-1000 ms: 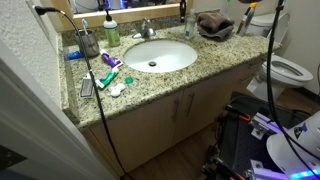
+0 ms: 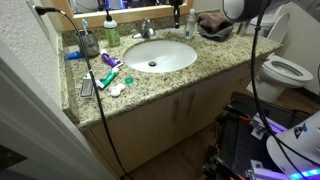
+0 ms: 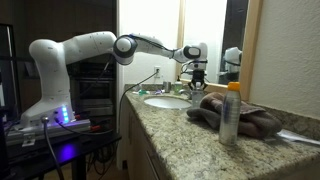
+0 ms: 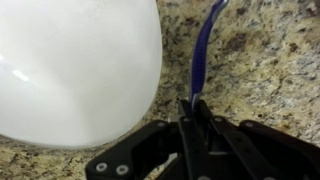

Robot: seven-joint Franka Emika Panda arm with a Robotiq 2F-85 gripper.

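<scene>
In the wrist view, my gripper is shut on a slim blue-purple handle [image 4: 199, 60], which extends away from the fingertips over the speckled counter. The handle's far end curves to the right near the top edge of that view, so I cannot tell what it belongs to. The white sink basin [image 4: 75, 65] fills the left side there. From the second exterior view, the gripper [image 3: 193, 78] hangs above the counter near the sink, in front of the mirror; the handle is too small to make out in it.
A green soap bottle [image 2: 112, 34], a cup [image 2: 89, 43], a purple item [image 2: 110, 60] and a green tube [image 2: 107, 78] stand or lie left of the sink [image 2: 160, 56]. A brown towel [image 3: 238, 112] and a clear bottle [image 3: 230, 115] occupy the other end. The faucet [image 2: 147, 29] rises behind the basin.
The arm at the upper right of the first exterior view has come lower and farther left, showing more of itself. The counter items look unmoved.
</scene>
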